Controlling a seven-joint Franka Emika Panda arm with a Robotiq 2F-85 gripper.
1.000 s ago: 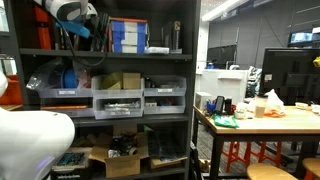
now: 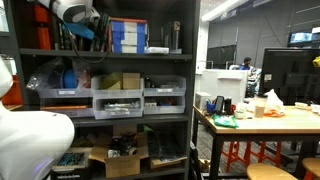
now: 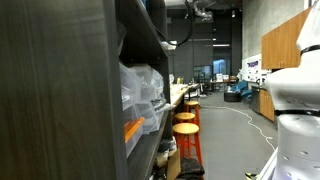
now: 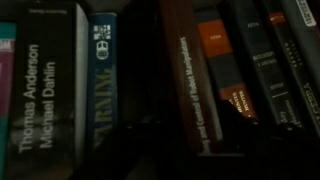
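Note:
At the upper left of exterior view 1, the white arm's gripper (image 2: 96, 22) is up against a row of books on the top shelf. In the dim wrist view, a brown book on robot manipulators (image 4: 192, 75) stands near the middle, leaning slightly. To its left is a dark gap, then a blue book (image 4: 102, 70) and a thick black book (image 4: 45, 90) lettered Thomas Anderson, Michael Dahlin. My gripper stands open; its dark fingers barely show along the lower edge, with no book clearly between them.
More dark books, one with orange bands (image 4: 222, 60), fill the right side. Blue-and-white boxes (image 2: 128, 37) share the top shelf. Clear bins (image 2: 118, 104) and a cardboard box (image 2: 118, 160) sit below. A wooden table (image 2: 265, 123) stands to the right.
The arm's end by the top-shelf books has shifted only very slightly, if at all. A person in blue now shows more clearly in the background.

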